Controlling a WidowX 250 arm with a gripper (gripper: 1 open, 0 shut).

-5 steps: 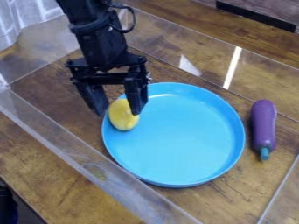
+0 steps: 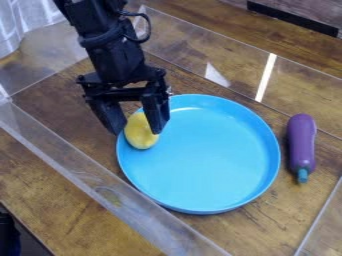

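Note:
My black gripper (image 2: pixel 134 115) is open, its two fingers lowered on either side of a yellow object (image 2: pixel 142 133) in the left part of a blue plate (image 2: pixel 214 172). The fingers hide part of the yellow object, and I cannot tell whether they touch it.
A purple eggplant-like toy (image 2: pixel 301 145) lies right of the plate on the wooden table (image 2: pixel 74 195). Clear rails or panels run along the left and lower edges. The back of the table is mostly free.
The arm has shifted very slightly over the last second, staying over the yellow object. The plate and toys look unmoved.

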